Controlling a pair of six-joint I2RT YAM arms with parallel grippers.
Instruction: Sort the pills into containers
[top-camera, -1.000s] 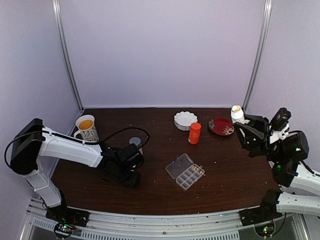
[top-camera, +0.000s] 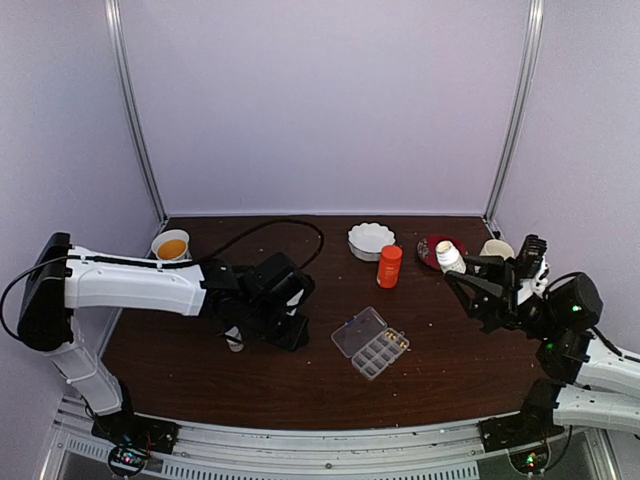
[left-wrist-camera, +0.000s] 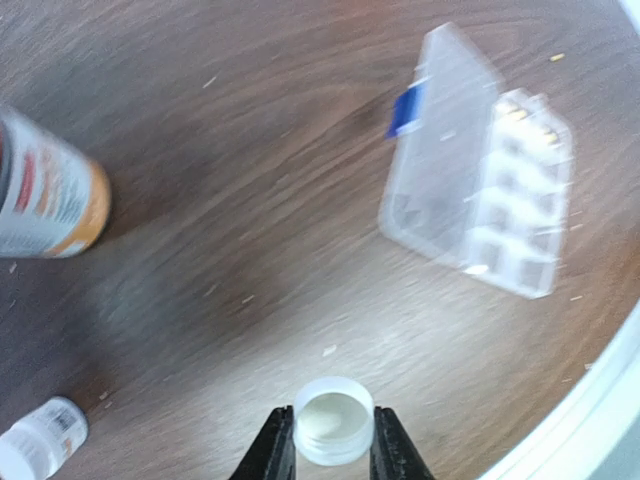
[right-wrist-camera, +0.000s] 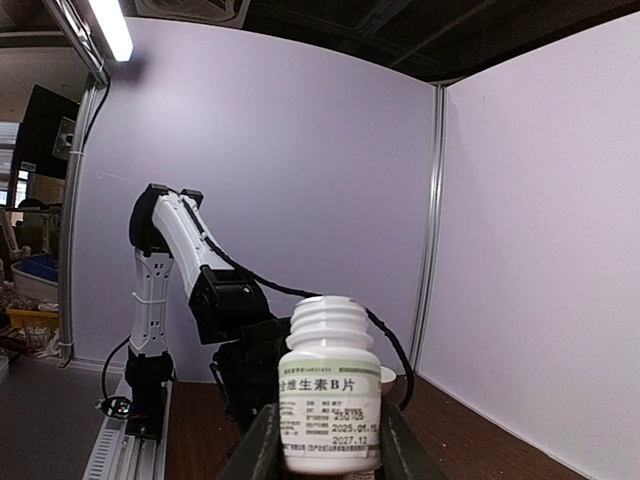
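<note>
A white cap (left-wrist-camera: 333, 420) is pinched by my left gripper, its hollow side facing the wrist camera. In the top view my left gripper (top-camera: 293, 345) is low over the table, left of the pill organizer (top-camera: 372, 342). That clear organizer has its lid open, and a few yellowish pills (left-wrist-camera: 535, 124) lie in its far compartments. My right gripper (top-camera: 470, 280) is shut on a white vitamin bottle (right-wrist-camera: 330, 400), raised above the table. Its threaded neck is uncapped and, in the top view, the bottle (top-camera: 450, 257) tilts to the left.
An orange-red bottle (top-camera: 389, 267) and a white scalloped bowl (top-camera: 371, 239) stand at the back. A red dish (top-camera: 430, 246) and a cream cup (top-camera: 497, 249) are near the right gripper. A mug (top-camera: 171, 245), a can (left-wrist-camera: 60, 195) and a small white bottle (left-wrist-camera: 45, 438) are at left.
My left gripper has moved right and up, uncovering the small white bottle. My right gripper has shifted left and lower with its bottle, which now tilts more and covers part of the red dish.
</note>
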